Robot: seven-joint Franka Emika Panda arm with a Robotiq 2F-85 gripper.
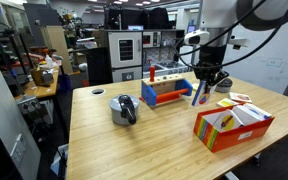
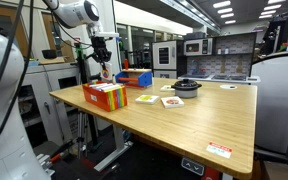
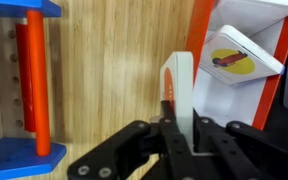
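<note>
My gripper [image 1: 207,80] is shut on a thin, flat box with white, orange and blue showing. In the wrist view this thin box [image 3: 182,77] is seen nearly edge-on, and its lower end is hidden among the dark fingers. It hangs above the table beside the open, red-sided container [image 1: 222,139], off its far left side and clear of its rim. White boxes lie inside the container; one white box [image 3: 240,54] bears a red and yellow picture.
A blue and red rack [image 1: 166,91] stands farther back on the table. To the left is a silver pot [image 1: 123,109] with a black handle. The wooden table [image 1: 109,150] is bare at its front left. Flat cards [image 2: 172,101] lie in exterior view 2.
</note>
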